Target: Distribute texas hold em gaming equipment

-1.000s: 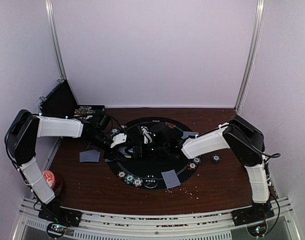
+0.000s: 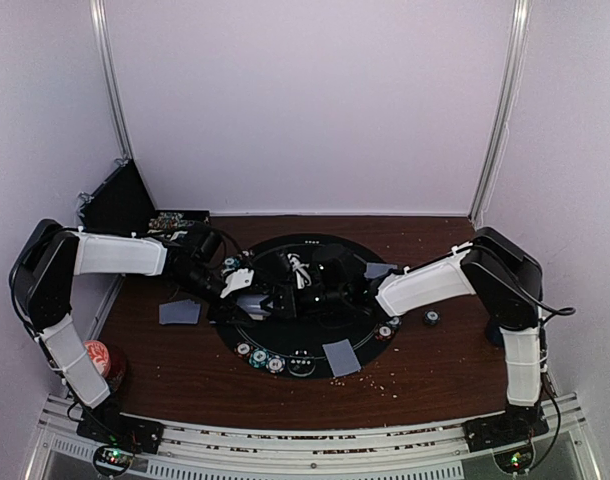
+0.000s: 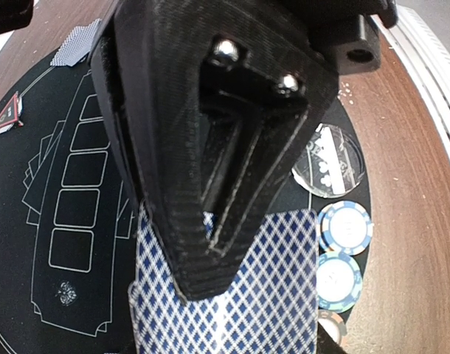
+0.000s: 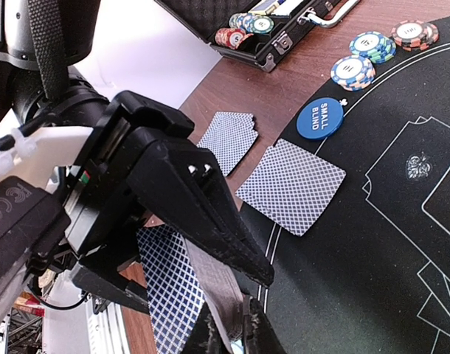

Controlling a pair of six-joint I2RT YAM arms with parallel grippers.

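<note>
A blue-patterned deck of cards point(image 3: 284, 276) is clamped in my left gripper point(image 2: 247, 305) over the left part of the black poker mat point(image 2: 300, 240). One dark left finger point(image 3: 203, 276) lies across the deck's face in the left wrist view. My right gripper is shut, its tips right at the deck's end along the lower edge of the right wrist view. Whether a thin card is between those tips is hidden. Face-down cards lie at the left point(image 2: 180, 312), front point(image 2: 341, 358) and right point(image 2: 380, 270).
Chip stacks point(image 2: 260, 358) line the mat's front rim, and a blue small-blind disc point(image 4: 320, 118) sits on its rim. An open chip case point(image 2: 125, 200) stands at the back left. Bare wooden table point(image 2: 235, 390) spreads in front; both arms meet closely over the mat.
My right arm has shifted slightly to the right, its gripper drawing a little away from the left one. More of the deck shows between them. The left arm looks still.
</note>
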